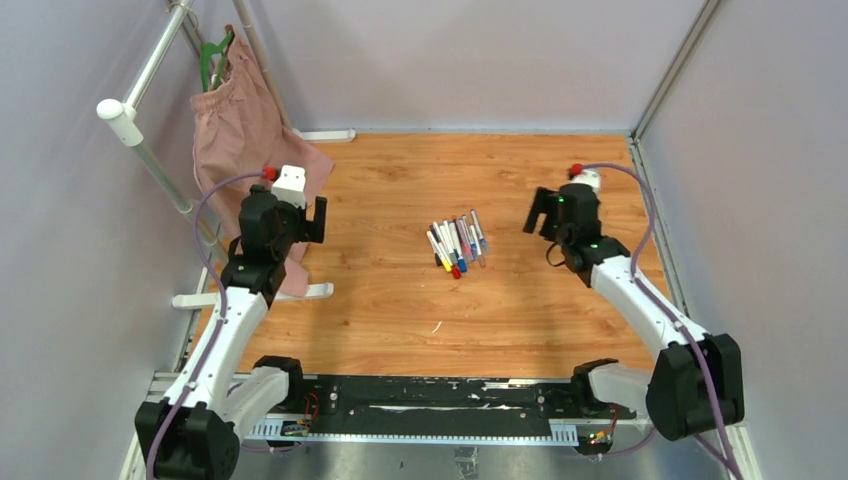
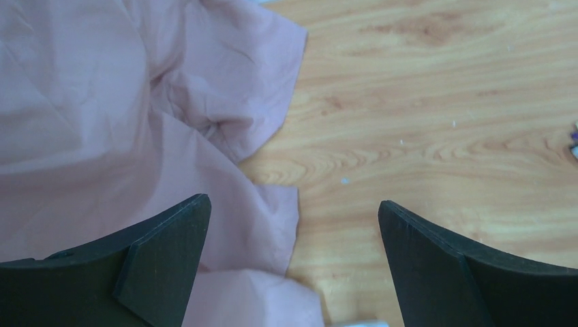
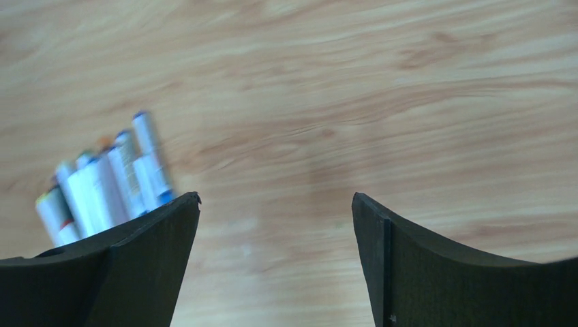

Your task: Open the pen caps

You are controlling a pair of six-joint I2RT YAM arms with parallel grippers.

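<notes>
A cluster of pens (image 1: 458, 244) lies side by side near the middle of the wooden table, several white-barrelled with yellow, red and blue ends. The right wrist view catches these pens (image 3: 102, 187) at its left side, somewhat blurred and partly hidden behind a finger. My right gripper is open over bare wood, to the right of the pens. Far to their left, my left gripper stands open beside the hanging trousers, nothing between its fingers. Only a sliver of a pen (image 2: 575, 148) shows at the left wrist view's right edge.
Pink trousers (image 1: 245, 140) hang from a white rack (image 1: 150, 70) at the left, their lower part close to my left gripper. A small white scrap (image 1: 437, 326) lies in front of the pens. Much of the table (image 1: 400, 180) around them is clear.
</notes>
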